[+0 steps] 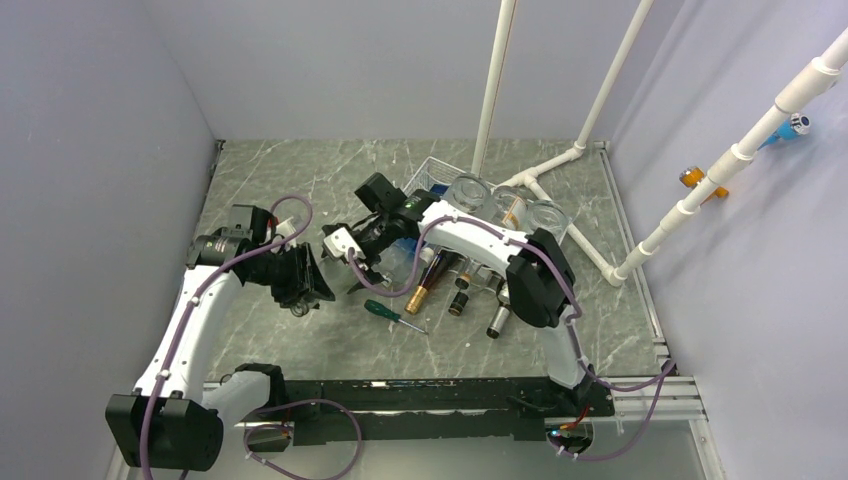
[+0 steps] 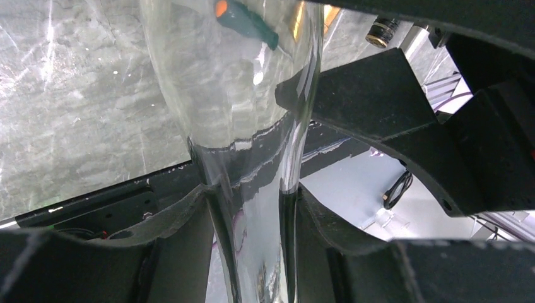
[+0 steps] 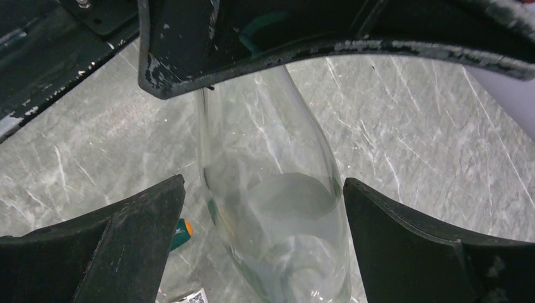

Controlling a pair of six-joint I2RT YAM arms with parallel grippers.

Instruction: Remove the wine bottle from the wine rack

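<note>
A clear glass bottle [image 2: 214, 95] is off the rack, its neck between the black fingers of my left gripper, which is shut on it. In the right wrist view the bottle's wide body [image 3: 271, 151] lies between the spread fingers of my right gripper. That gripper is open, with a gap at the left finger; whether the right finger touches the glass, I cannot tell. The top view has both grippers close together over the left half of the table. The white wire rack [image 1: 431, 168] is partly hidden under my right arm.
Several other bottles stay in the rack, among them a gold-necked one [image 1: 415, 302] and a dark one [image 1: 457, 303]. A green screwdriver [image 1: 382, 310] lies in front. White pipes [image 1: 570, 155] stand behind and to the right. The table's far left is clear.
</note>
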